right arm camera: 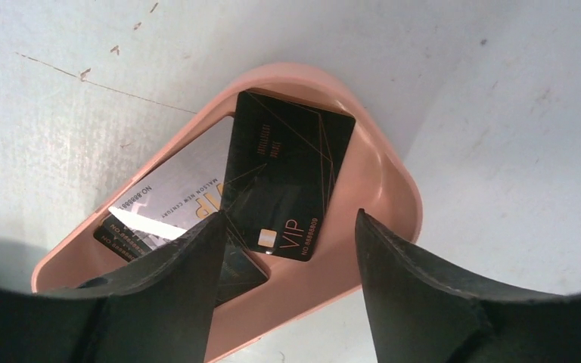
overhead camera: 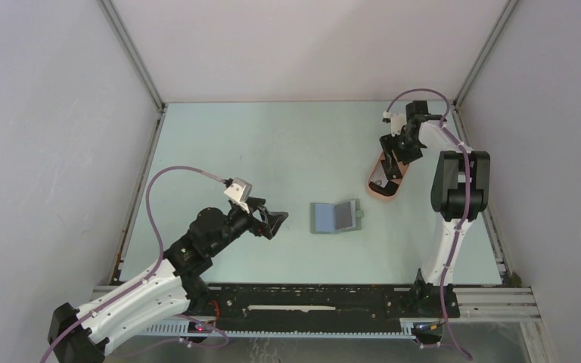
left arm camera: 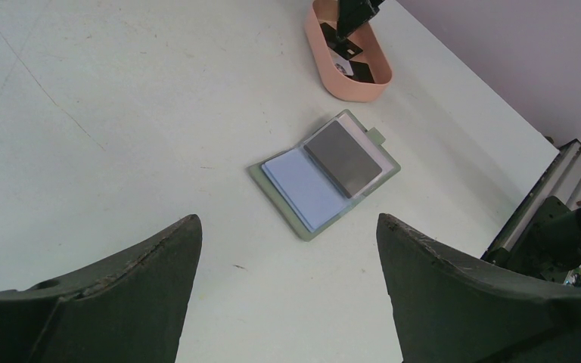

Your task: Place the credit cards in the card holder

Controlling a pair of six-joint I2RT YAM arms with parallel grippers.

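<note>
Inside a pink tray (right arm camera: 402, 198) lie several cards: a black VIP card (right arm camera: 287, 170) on top at the far end, a silver card (right arm camera: 185, 178) beside it, and dark ones partly covered. Over this tray is my right gripper, its fingers apart with nothing held between them. The card holder (left arm camera: 276, 200), grey-green with a blue inner side (left arm camera: 308, 187) and a dark grey panel, lies spread flat on the table. My left gripper (overhead camera: 278, 221) hovers left of the holder, open and empty; in its wrist view the fingers (left arm camera: 439, 280) are wide apart.
The white table (overhead camera: 234, 144) is bare to the left and behind the holder. Its back right area is taken up by the tray and my right arm (overhead camera: 460, 181). A wall (overhead camera: 552, 151) rises beyond the right edge.
</note>
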